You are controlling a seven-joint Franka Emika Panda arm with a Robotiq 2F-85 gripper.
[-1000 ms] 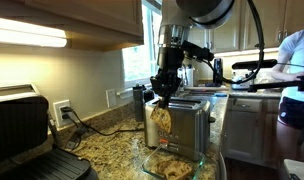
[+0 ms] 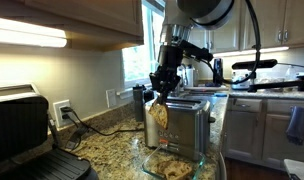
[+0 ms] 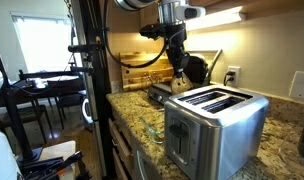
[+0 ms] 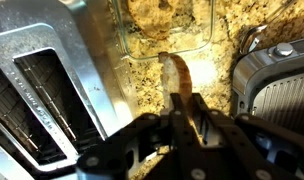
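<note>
A slice of bread [image 2: 159,115] hangs from my gripper [image 2: 160,99], whose fingers are shut on its upper edge. In the wrist view the slice [image 4: 176,76] shows edge-on beyond the fingertips. It is in the air beside the silver toaster [image 2: 190,124], on the side of the glass dish. Both slots [image 4: 42,82] of the toaster face up and look dark and empty in the wrist view. In exterior view 2 the bread [image 3: 181,85] is partly seen behind the toaster [image 3: 214,125].
A clear glass dish [image 2: 150,165] holding more bread [image 2: 172,166] stands on the granite counter in front of the toaster. A dark grill press [image 2: 20,130] sits at the left, with a power cord [image 2: 97,130] running along the wall.
The arm and the bread hold almost the same place, with at most a slight shift. A person visible at the far right a second ago is out of view.
</note>
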